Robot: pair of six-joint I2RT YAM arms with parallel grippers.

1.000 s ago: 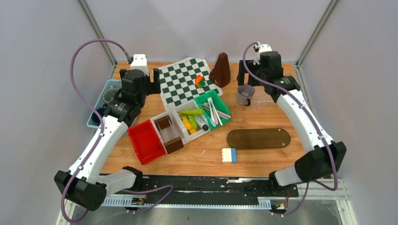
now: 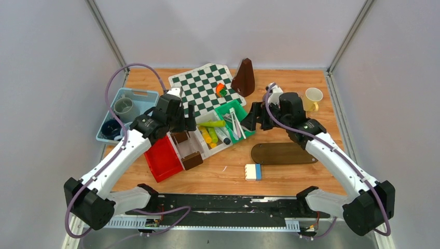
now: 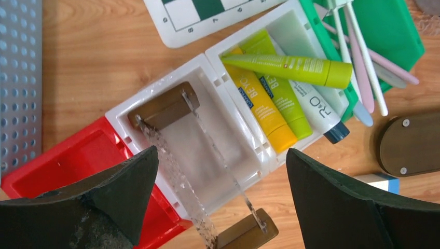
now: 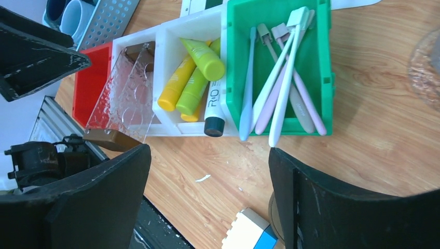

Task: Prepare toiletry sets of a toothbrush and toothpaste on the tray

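Several toothpaste tubes, yellow, green and white, lie in a white bin; a green tube [image 3: 290,67] rests across the others, and a white tube [image 4: 214,109] has a dark cap. Toothbrushes in white, blue, lilac and grey, one a white toothbrush [image 4: 285,83], lean in the green bin [image 4: 241,31], handles over its near edge. My left gripper stands open above the bins, nothing between its fingers. Open and empty too, my right gripper is over the toothbrush bin's right side. A brown oblong board [image 2: 286,153], possibly a tray, lies bare at front right.
An empty red bin [image 2: 163,158] joins a white bin holding a clear piece with brown ends [image 3: 166,106]. A chessboard [image 2: 202,85] and brown metronome-like block [image 2: 244,78] stand behind. Blue basket [image 2: 100,136] is left, yellow mug [image 2: 313,97] right, white-blue block [image 2: 252,172] in front.
My left arm has swung right and forward, from beside the chessboard to over the bins. The right arm has come forward and left, from above a grey mug to the green bin.
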